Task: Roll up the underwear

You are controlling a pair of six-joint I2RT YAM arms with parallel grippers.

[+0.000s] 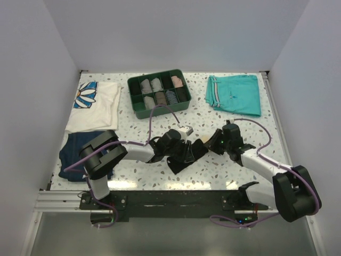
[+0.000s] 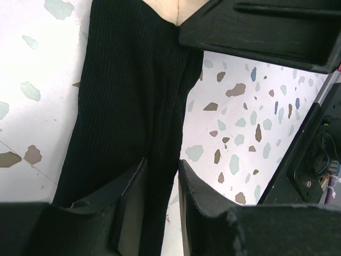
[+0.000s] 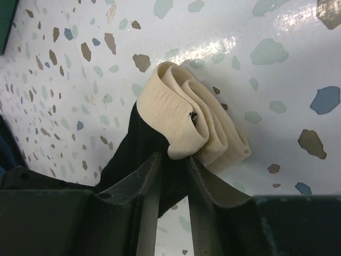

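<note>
The underwear lies as a long folded strip of black cloth [image 1: 199, 150], slanting between both grippers in the top view. Its cream waistband [image 3: 168, 109] is bunched into several stacked folds at the right-hand end. My left gripper is low over the strip, its fingers part-way apart, with black cloth running through the gap. At the waistband end stands my right gripper, its fingers slightly apart on either side of black cloth and the band's edge. Whether either presses on the fabric cannot be seen.
A green divided box [image 1: 139, 113] of rolled garments stands at the back. Folded turquoise cloth [image 1: 237, 93] lies back right; white cloth [image 1: 101, 109] and navy cloth [image 1: 72, 154] lie left. The speckled table is free between the box and the turquoise cloth.
</note>
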